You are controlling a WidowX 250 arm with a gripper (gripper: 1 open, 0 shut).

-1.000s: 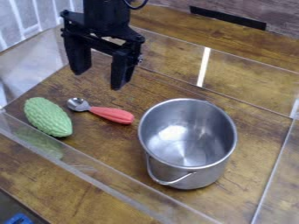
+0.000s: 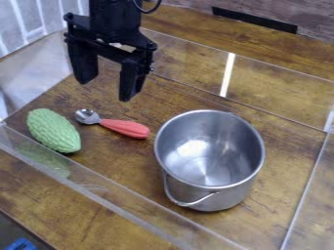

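Note:
My black gripper [image 2: 108, 80] hangs in the upper left of the camera view with its fingers apart and pointing down, empty. Below it on the wooden table lies a spoon with a red handle [image 2: 123, 127] and a metal head. A bumpy green vegetable-like object [image 2: 51, 131] lies to the left of the spoon. A steel pot [image 2: 209, 176] with a wire handle stands at the lower right.
The wooden table [image 2: 261, 78] is clear behind the pot. Transparent panel edges run along the left, front and right. A dark blue object [image 2: 14, 234] sits in the bottom left corner.
My gripper shifted slightly left. The spoon, green object and pot are unmoved.

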